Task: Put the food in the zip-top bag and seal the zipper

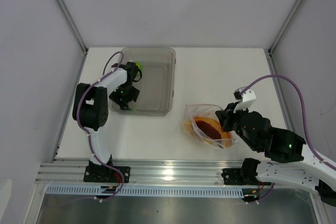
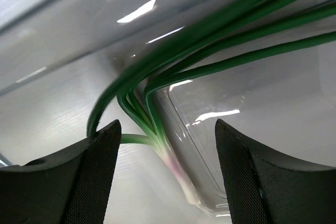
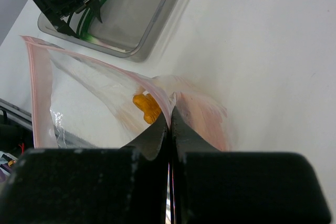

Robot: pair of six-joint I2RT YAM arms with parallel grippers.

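In the top view the clear bag (image 1: 197,132) holds orange food at the front right. My right gripper is shut on the bag's rim, holding it up, with orange pieces (image 3: 147,106) visible inside. My left gripper (image 1: 123,95) is down in the grey tray (image 1: 155,87) at the back left. In the left wrist view its fingers stand apart around green onions (image 2: 152,114), whose long green leaves and pale bulb end lie along the tray's corner. A green round item (image 1: 138,64) is partly hidden behind the left arm.
The white table (image 1: 226,72) is clear at the back right and between tray and bag. The tray's raised wall runs beside the left gripper. Walls enclose the workspace at back and sides.
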